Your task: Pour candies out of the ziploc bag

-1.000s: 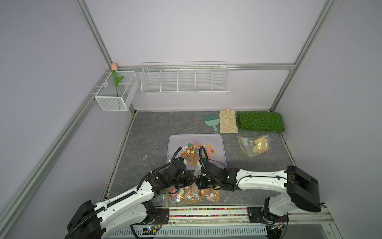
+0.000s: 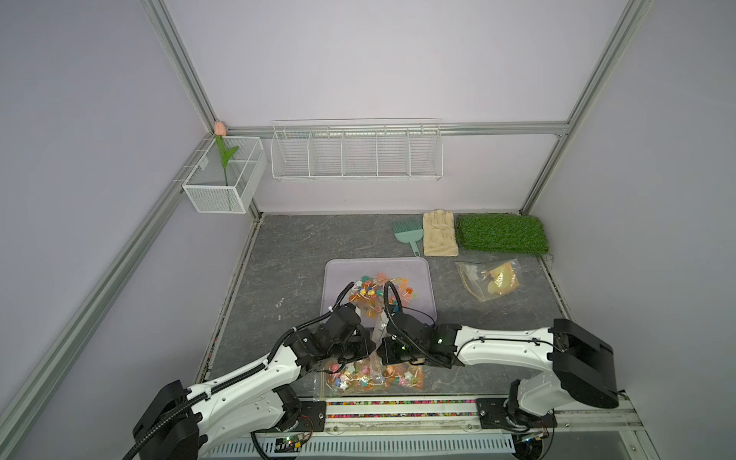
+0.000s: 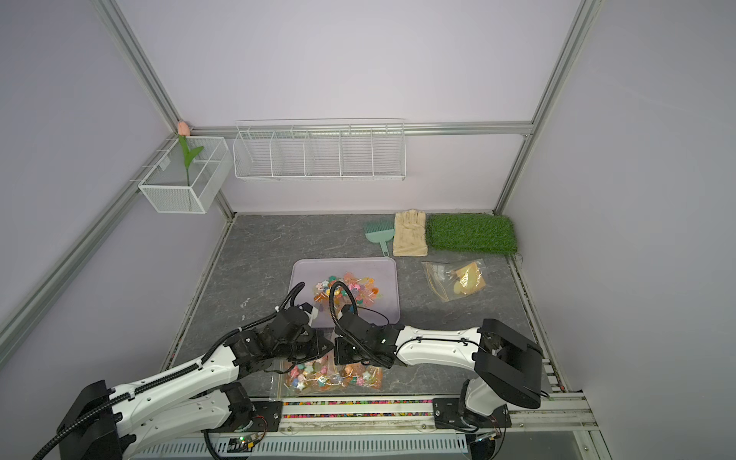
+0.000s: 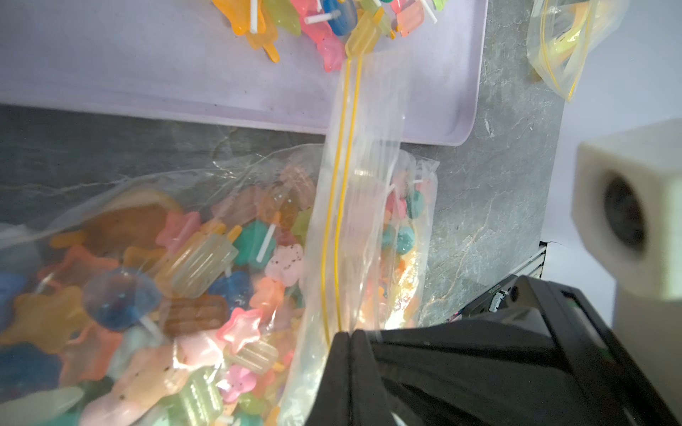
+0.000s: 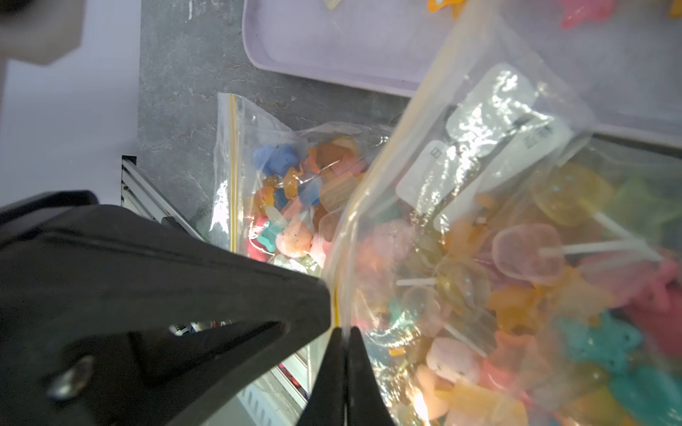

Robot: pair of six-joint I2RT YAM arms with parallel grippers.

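The raised mouth of a clear ziploc bag (image 4: 341,234), marked by two yellow zip lines, stands between my two arms. My left gripper is shut at its left face, with the film running to the fingertips. From the other side my right gripper is shut on the bag's edge. In the right wrist view, colourful candies (image 5: 454,358) sit in this bag's lower part. A second candy-filled bag (image 5: 298,191) lies flat to the left. Behind them, loose candies lie on the pale lilac tray (image 2: 337,268).
Toward the back right are a bag with a yellowish item (image 2: 502,279), a beige glove (image 2: 439,234), a green brush (image 2: 408,232) and a grass mat (image 2: 502,233). White wire baskets (image 2: 356,153) hang on the wall. Grey table left of the tray is clear.
My left arm has shifted very slightly to the right over the last second. The right arm, tray and bags look almost unchanged.
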